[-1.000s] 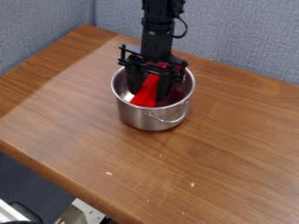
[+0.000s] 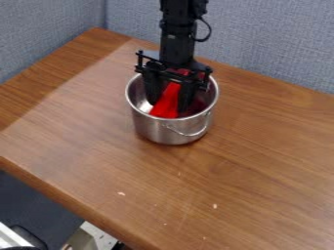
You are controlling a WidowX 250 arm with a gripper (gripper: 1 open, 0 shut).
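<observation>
A steel pot [image 2: 181, 128] with a wire handle stands on the wooden table [image 2: 92, 166]. A red object [image 2: 166, 105] lies inside it. The black gripper [image 2: 171, 78] reaches down from the top centre into the pot's mouth, over the red object. Its fingertips are dark and overlap the red object, so I cannot tell whether it is open, shut or holding anything.
The table is bare to the left, right and front of the pot. A grey padded wall [image 2: 274, 44] stands behind the table. At the lower left, beyond the table's edge, some white and black equipment is partly in view.
The gripper and arm have shifted very slightly over the pot; little else has visibly changed.
</observation>
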